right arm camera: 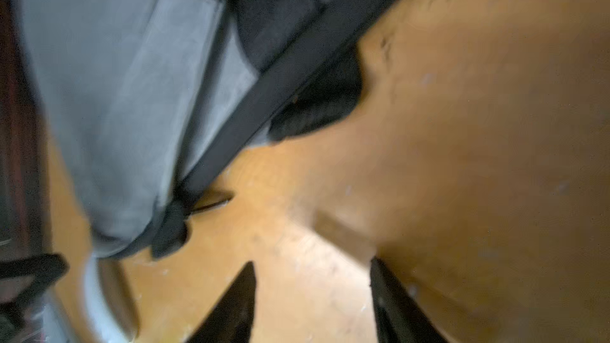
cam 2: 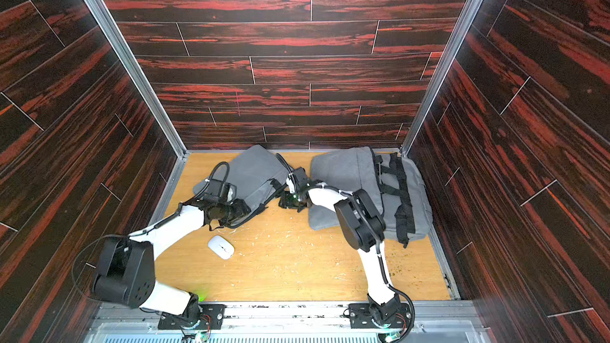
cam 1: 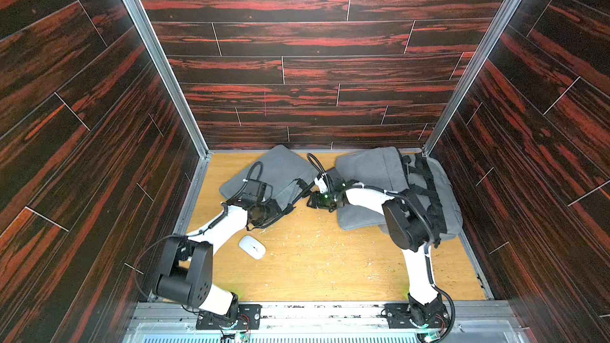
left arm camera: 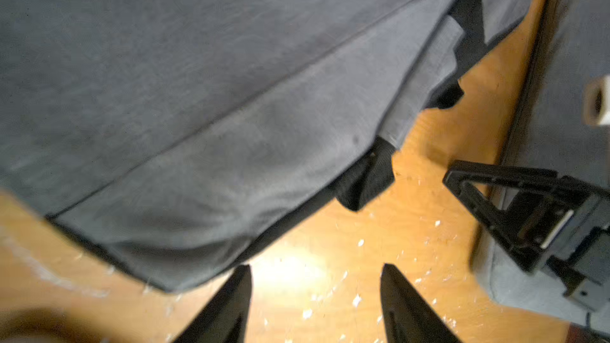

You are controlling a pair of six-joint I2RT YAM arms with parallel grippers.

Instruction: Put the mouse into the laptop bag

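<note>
A white mouse (cam 1: pixel 251 247) lies on the table below the smaller grey laptop bag (cam 1: pixel 273 171), which lies at the back left with dark straps along its near right edge. My left gripper is over that bag's near edge, its fingers apart with nothing seen between them. My right gripper stands at the bag's right, between the two grey pieces, fingers apart over bare wood near the black strap (right arm camera: pixel 267 95). Both wrist views are partly blurred.
A larger grey bag (cam 2: pixel 336 171) with black straps fills the back right, under my right arm. The front middle of the table (cam 1: pixel 317 260) is clear. Dark walls enclose the left, back and right.
</note>
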